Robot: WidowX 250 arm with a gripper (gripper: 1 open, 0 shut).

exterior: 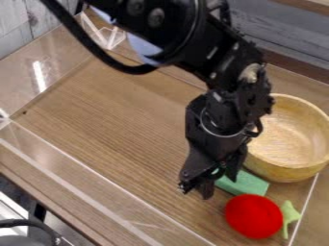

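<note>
The black gripper [206,171] is low over the table at the right of centre. A green block [244,188] lies partly under it, beside a red round object [253,218]. The gripper's fingertips are over or by the green block's left end; whether they touch or hold it is hidden, and how far they stand apart is unclear.
A wooden bowl [294,130] stands at the right behind the gripper. A small light-green object [290,215] lies at the right of the red one. The wooden table [96,130] is clear on the left. A blue object is partly visible at the top behind the arm.
</note>
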